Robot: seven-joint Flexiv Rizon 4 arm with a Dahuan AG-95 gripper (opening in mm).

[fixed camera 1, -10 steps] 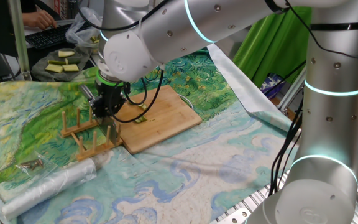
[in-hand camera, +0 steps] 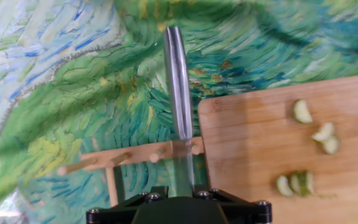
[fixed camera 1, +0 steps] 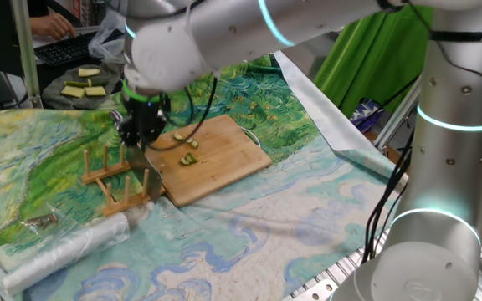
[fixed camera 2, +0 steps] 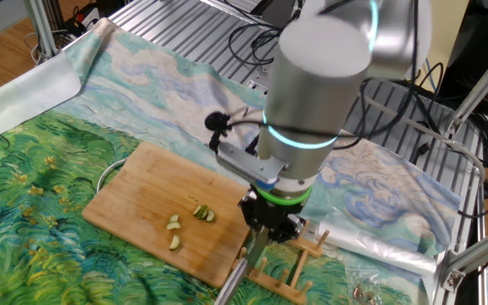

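A knife with a silver handle (in-hand camera: pixel 176 81) is in the rack, and my gripper, which is still close by, has let go of it; the fingertips are partly hidden in every view. In exterior view 1 the gripper (fixed camera 1: pixel 141 134) is above the wooden rack (fixed camera 1: pixel 124 194), at the left edge of the cutting board (fixed camera 1: pixel 216 171). The knife's blade (fixed camera 1: pixel 154 177) hangs down among the rack's pegs there. It touches the rack. Several cut green vegetable pieces (fixed camera 2: pixel 204 213) lie on the board, clear of the gripper.
A roll of clear plastic (fixed camera 1: pixel 69 251) lies in front of the rack, with a small bag of metal parts (fixed camera 1: pixel 40 221) beside it. Larger vegetable pieces (fixed camera 1: pixel 84 89) sit at the back left, near a person's hand (fixed camera 1: pixel 53 25). The patterned cloth right of the board is free.
My gripper has risen slightly and shifted a little left, moving up off the knife, which stays in the rack. More of the blade and more of the vegetable pieces show now. The board and rack have stayed put.
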